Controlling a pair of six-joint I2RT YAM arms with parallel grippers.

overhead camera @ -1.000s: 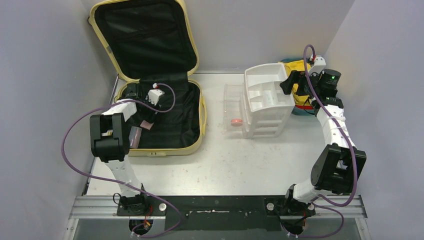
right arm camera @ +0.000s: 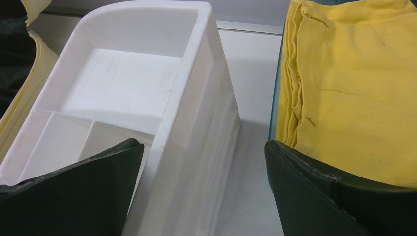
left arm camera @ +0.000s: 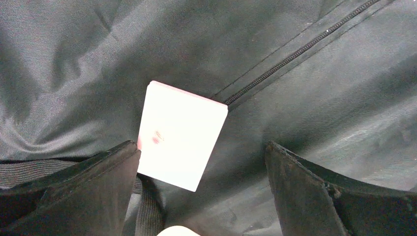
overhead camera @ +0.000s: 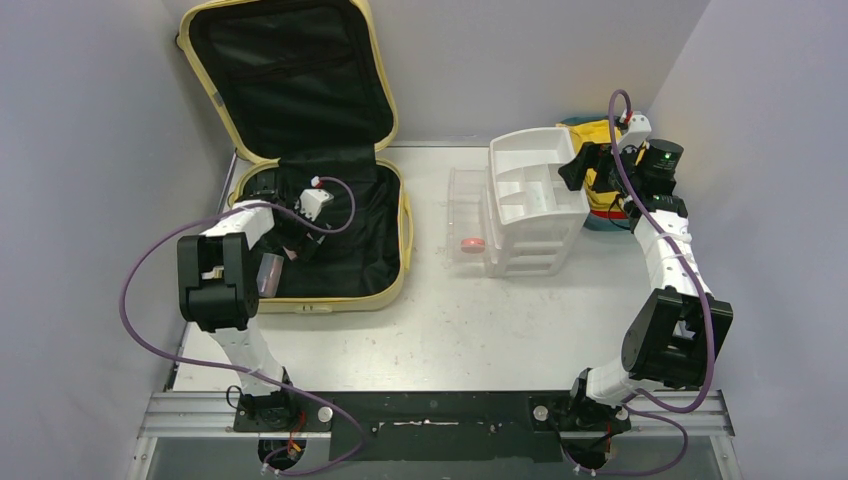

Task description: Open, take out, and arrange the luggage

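Note:
A yellow-rimmed suitcase [overhead camera: 407, 235] stands open at the left, its lid [overhead camera: 290, 70] raised against the back wall. Inside it my left gripper is open over a flat pale-pink square box [left arm camera: 182, 135], which lies on the dark lining nearer the left finger. A sliver of another pale object [left arm camera: 178, 231] shows at the bottom of the left wrist view. A grey-pink oblong item [overhead camera: 269, 275] rests by the suitcase's front-left corner. At the right, my right gripper is open and empty, between the white organizer [right arm camera: 201, 98] and folded yellow cloth [right arm camera: 361, 93].
A clear drawer [overhead camera: 466, 205] juts leftward from the organizer, holding a round red item [overhead camera: 473, 245]. The yellow cloth lies in a teal-edged container [overhead camera: 604, 224] at the back right. Bare table [overhead camera: 430, 340] spreads across the front middle.
The right arm has stayed still.

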